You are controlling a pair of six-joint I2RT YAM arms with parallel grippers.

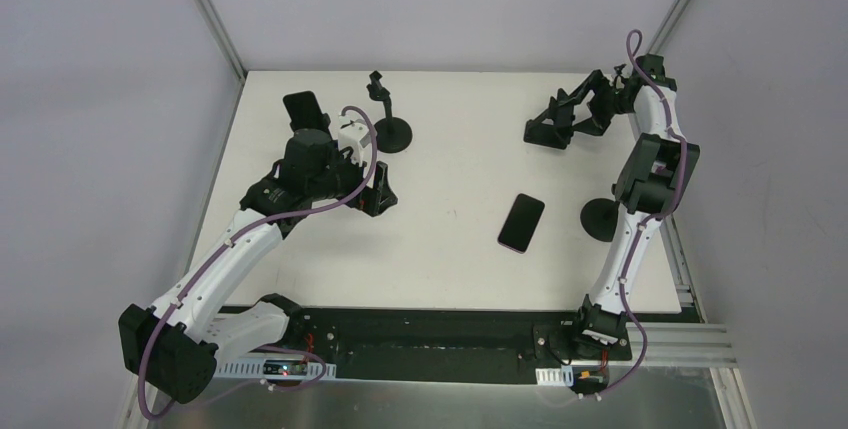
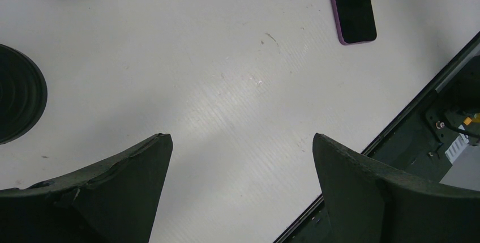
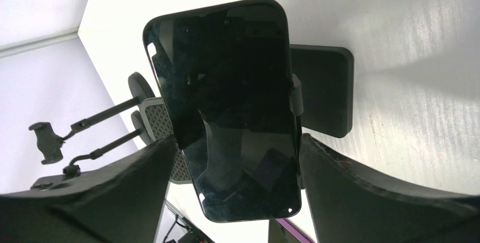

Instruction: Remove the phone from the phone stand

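Note:
A black phone [image 3: 226, 73] stands tilted on a stand [image 3: 322, 87] at the back right of the table. My right gripper [image 1: 580, 114] is at that phone, fingers open, one on either side of its lower part in the right wrist view; whether they touch it is unclear. My left gripper is open over the left part of the table, nothing between its fingers. Another phone [image 1: 520, 221] with a purple edge lies flat at centre right. A further phone [image 1: 301, 109] is raised at the back left, partly hidden by the left arm.
An empty stand [image 1: 394, 134] is right of the left arm. A round base [image 1: 598, 219] sits beside the right arm. The middle of the table [image 1: 450, 179] is clear.

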